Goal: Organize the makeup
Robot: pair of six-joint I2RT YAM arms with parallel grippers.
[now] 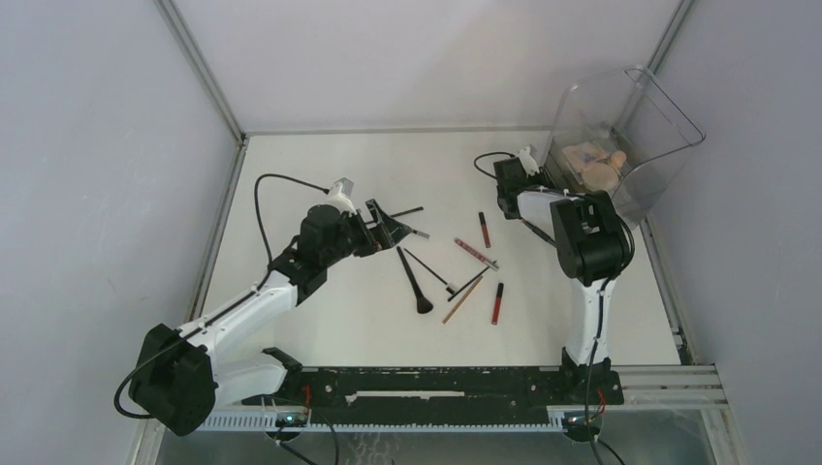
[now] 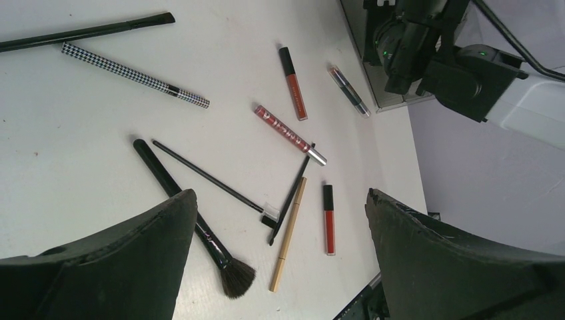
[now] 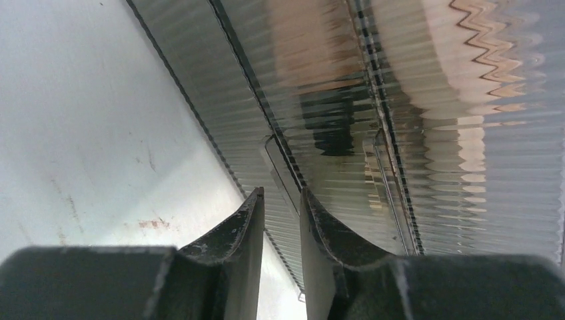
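Note:
Makeup items lie loose on the white table: a fluffy black brush (image 2: pixel 236 277), a tan pencil (image 2: pixel 288 233), a checkered pencil (image 2: pixel 133 73), red lip glosses (image 2: pixel 329 227) and several thin tools. A clear organizer (image 1: pixel 669 145) at the back right holds beige items (image 1: pixel 601 176). My left gripper is open over the table's middle, empty. My right gripper is beside the organizer's ridged clear side, fingertips close together, part open, with no item visible between them; whether they touch the organizer I cannot tell.
The table's left and back middle are clear (image 1: pixel 388 165). Walls enclose the back and both sides. My right arm stands over the right part of the table, partly hiding a dark pencil there.

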